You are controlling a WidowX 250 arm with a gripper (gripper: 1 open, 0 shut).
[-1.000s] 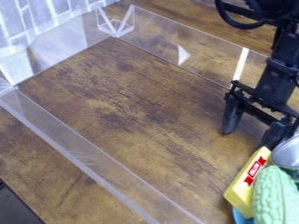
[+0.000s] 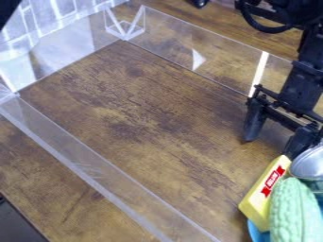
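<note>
My black gripper [image 2: 271, 132] hangs low at the right side of a clear-walled bin, over the wooden floor [image 2: 139, 132]. Its two fingers stand apart with nothing visible between them. Below it, in the bottom right corner, are a yellow box [image 2: 265, 196] with a red label, a silver metal object [image 2: 307, 164] and a pale green corn-like item [image 2: 293, 216], with a blue item [image 2: 258, 231] partly hidden beneath.
Clear walls [image 2: 89, 176] enclose the workspace on the visible sides. The middle and left of the bin floor are empty. A dark edge shows at the lower left, outside the bin.
Over the last second the arm has shifted very slightly, and the items at the lower right have moved a little. A dark shape has also come into view at the top left corner, and another at the top edge; otherwise little differs.
</note>
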